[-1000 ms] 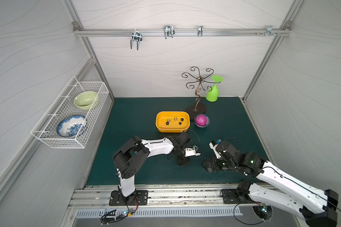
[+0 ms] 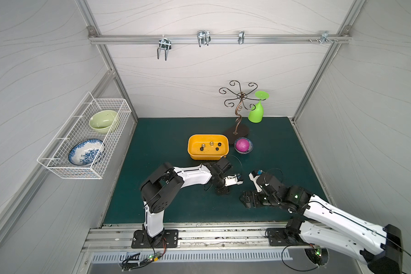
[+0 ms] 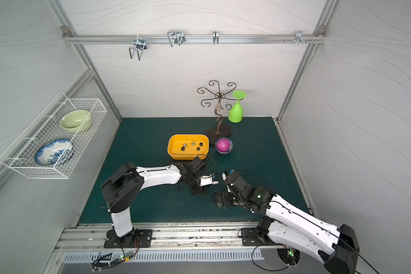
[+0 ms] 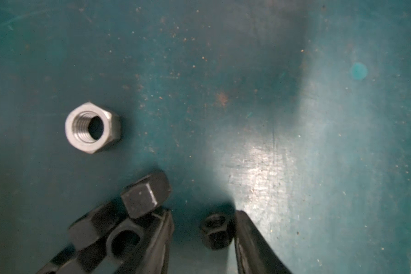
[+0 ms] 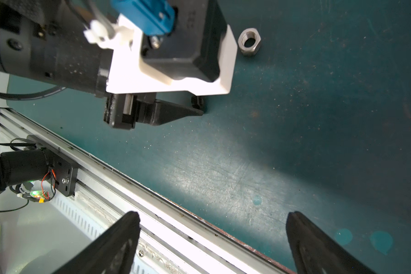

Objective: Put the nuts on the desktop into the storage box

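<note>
In the left wrist view my left gripper is part open, fingertips low at the desk either side of a black nut; whether they grip it is unclear. A silver nut lies up and left, and several black nuts cluster beside the left finger. My right gripper hangs open over bare desk, facing the left one. The yellow storage box stands behind the arms with several nuts inside.
A bowl with a pink ball, a metal stand and an upside-down green wine glass are at the back. A wire basket with bowls hangs at the left. The desk's sides are clear.
Over the last second my left gripper has shifted slightly right and back, toward the box. The right arm has moved a little left.
</note>
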